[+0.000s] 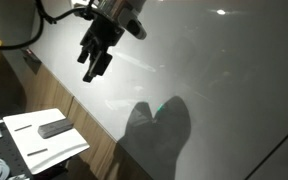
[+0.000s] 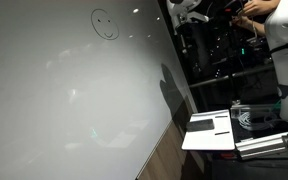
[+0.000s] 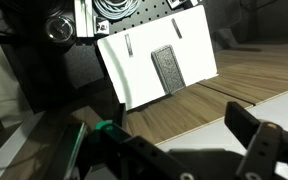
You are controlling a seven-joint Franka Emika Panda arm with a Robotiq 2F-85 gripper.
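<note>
A dark grey block that looks like an eraser (image 3: 168, 69) lies on a white sheet or board (image 3: 134, 88), with two thin dark slot-like marks near it. In exterior view 1 the same block (image 1: 55, 128) is at lower left. My gripper (image 1: 93, 64) hangs well above and apart from it, in front of a large whiteboard (image 1: 229, 60). Dark fingers (image 3: 114, 148) stand far apart along the bottom of the wrist view, with nothing seen between them. On the whiteboard is a small drawn smiley face (image 2: 105, 23).
Coiled cable (image 3: 115, 8) and small gear lie beside the white sheet. A wooden strip (image 3: 179, 112) runs between the sheet and the whiteboard. The arm's shadow (image 1: 156, 138) falls on the board. People's hands (image 2: 259, 10) show at upper right in exterior view 2.
</note>
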